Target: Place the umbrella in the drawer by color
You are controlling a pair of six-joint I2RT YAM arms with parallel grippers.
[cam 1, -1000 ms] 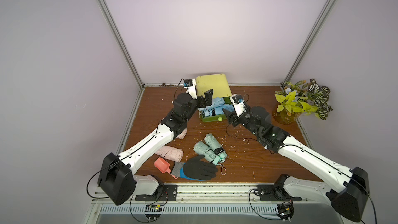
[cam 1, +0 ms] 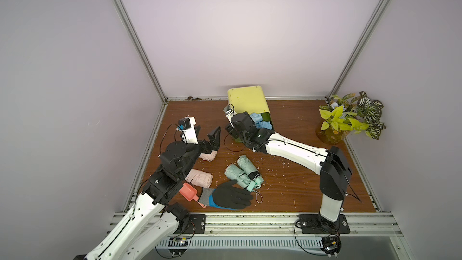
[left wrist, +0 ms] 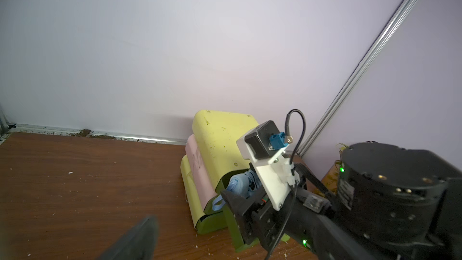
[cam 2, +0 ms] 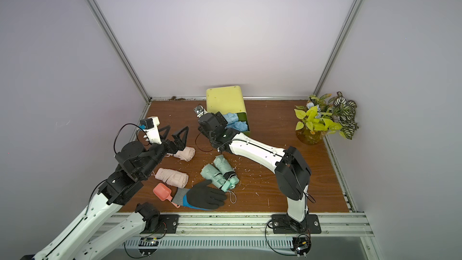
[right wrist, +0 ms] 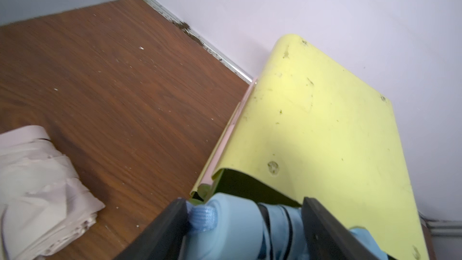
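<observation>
Two blue rolled umbrellas (cam 1: 263, 124) lie in the open green-sided top drawer of the yellow cabinet (cam 1: 246, 97). My right gripper is open over that drawer, its fingers either side of a blue umbrella (right wrist: 231, 221) in the right wrist view; contact cannot be told. Left of the cabinet, my left gripper (cam 1: 207, 133) hangs open and empty above the table. Two pink umbrellas (cam 2: 171, 177) lie at the left, one partly behind the left arm in the top left view. Two teal umbrellas (cam 1: 236, 175) lie side by side in front. A pink drawer (left wrist: 199, 166) shows lower in the cabinet.
A black-and-blue glove (cam 1: 232, 196) and a red scoop (cam 1: 188, 191) lie at the front edge. At the right stands a potted plant (cam 1: 332, 132). Table to the back left and the right of centre is bare.
My left gripper has drawn back from the drawer, leftward and toward the front. My right gripper has swung left across the drawer's front, covering part of the blue umbrellas.
</observation>
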